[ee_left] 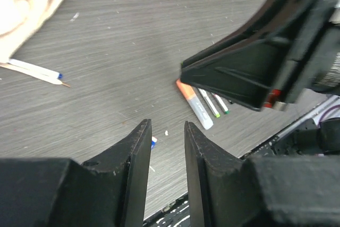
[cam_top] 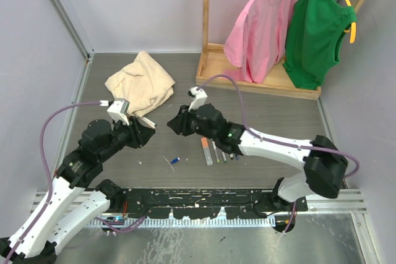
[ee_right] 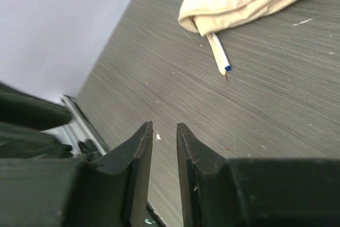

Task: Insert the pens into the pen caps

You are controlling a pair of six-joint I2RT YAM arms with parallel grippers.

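A white pen with a blue end [ee_left: 48, 71] lies beside a thin beige pointed stick [ee_left: 62, 83], both partly under the cream cloth. They also show in the right wrist view. A small blue cap [cam_top: 175, 160] lies on the table near a thin pale strip [cam_top: 168, 164]. My left gripper [cam_top: 152, 135], above the table near the cloth, is partly open with nothing between its fingers. The right gripper [cam_top: 174, 128] faces it across a small gap, likewise partly open and empty in its wrist view. The blue cap is partly hidden by a finger in the left wrist view.
The cream cloth [cam_top: 139, 85] covers the back left. An orange-and-clear stick [cam_top: 206, 151] and several thin pens [cam_top: 216, 151] lie in a row at the right arm. A wooden rack [cam_top: 207, 85] with hanging clothes stands back right. Bare table [cam_top: 272, 112] lies between.
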